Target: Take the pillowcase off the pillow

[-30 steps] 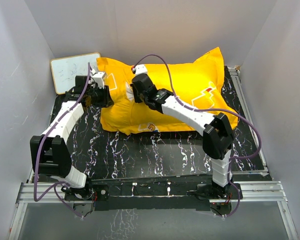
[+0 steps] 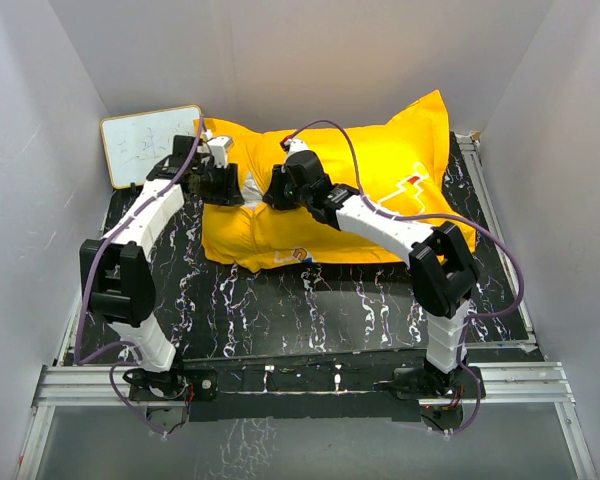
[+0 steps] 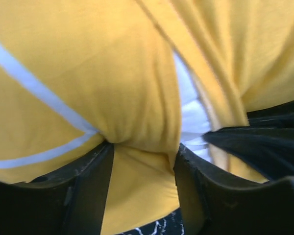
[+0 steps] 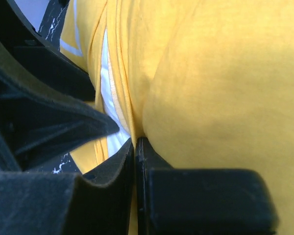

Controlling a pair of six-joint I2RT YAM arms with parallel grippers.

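Observation:
The yellow pillowcase (image 2: 380, 175) lies across the back of the table, with a white strip of pillow (image 2: 250, 190) showing in a slit between my grippers. My left gripper (image 2: 226, 192) is over the left end of the cloth, its fingers part open at a fold beside the slit (image 3: 191, 112). My right gripper (image 2: 275, 195) is shut on the yellow fabric at the slit's edge; in the right wrist view a thin fold runs down into its fingertips (image 4: 137, 142), with the white pillow just left of it.
A whiteboard (image 2: 140, 145) leans at the back left. The dark marble table (image 2: 290, 310) is bare along the front. Grey walls enclose the sides and back.
My left gripper has moved right, toward the slit and the right gripper. The right gripper has shifted slightly right and toward the front compared with about a second ago.

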